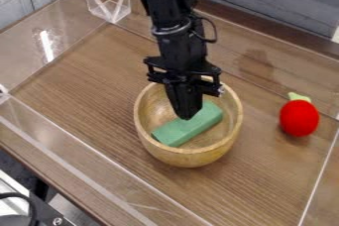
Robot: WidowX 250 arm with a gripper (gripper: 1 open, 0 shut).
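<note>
A black robot arm reaches down from the top middle, its gripper (176, 104) low over the back of a wooden bowl (157, 146). Inside the bowl lies a green block (188, 124). The fingertips are just above the block's far side; they look close together, but whether anything is between them is hard to make out.
A red tomato-like object (299, 120) with a small pale green piece behind it sits to the right on the wooden table (73, 101). The left and front of the table are clear. A white translucent object (114, 4) is at the back left.
</note>
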